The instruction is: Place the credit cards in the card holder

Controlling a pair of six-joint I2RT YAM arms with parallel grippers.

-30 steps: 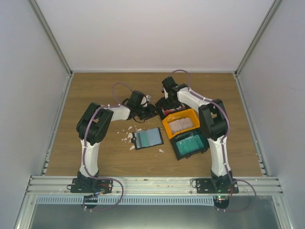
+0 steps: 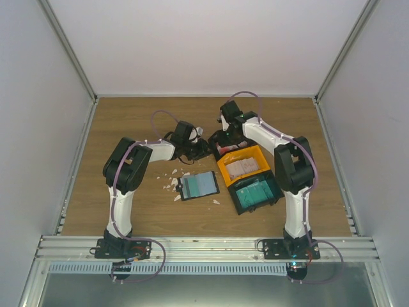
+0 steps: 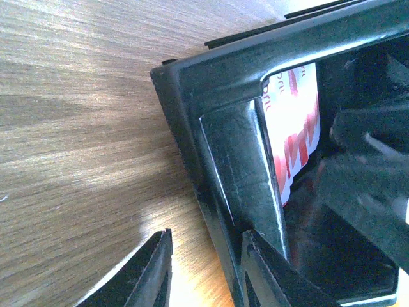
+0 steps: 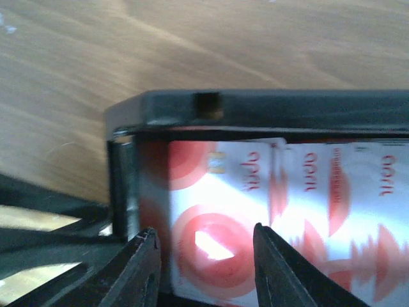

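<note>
Red-and-white cards (image 4: 220, 220) lie in a black bin (image 4: 287, 105), side by side. My right gripper is over the leftmost of them, its fingers apart and nothing seen clasped between them. At the bin's left end is my left gripper, also with parted fingers; one fingertip overlaps the bin's outer wall in view, and whether it touches is unclear. In the top view both grippers meet at that bin and partly cover it. A flat black holder (image 2: 216, 181) with a green and a pale blue section lies on the table, front of the left gripper.
An orange bin (image 2: 224, 173) with pale pinkish cards and a black bin (image 2: 239, 203) with green cards (image 2: 254, 193) stand in a row in front. Small white scraps (image 2: 174, 181) lie around the holder. Bare table extends left and behind.
The right arm's elbow and wrist have shifted right over the last second. The orange bin and the green-card bin sit where they were. My left arm looks nearly still.
</note>
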